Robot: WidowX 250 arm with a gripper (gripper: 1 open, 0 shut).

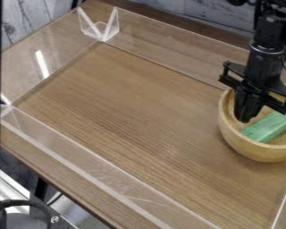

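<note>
My black gripper (pixel 246 107) reaches down from the right edge into a tan round bowl (pixel 250 148) at the right of the table. A green block (pixel 270 127) lies in the bowl, beside and to the right of the fingertips. The gripper looks shut, with nothing visible between its fingers, though its tips are partly inside the bowl and hard to make out.
The wooden table (pixel 115 116) is mostly clear. A clear angular plastic piece (pixel 100 27) sits at the back left. Transparent strips run along the edges. Dark round hardware (pixel 21 217) shows at the lower left.
</note>
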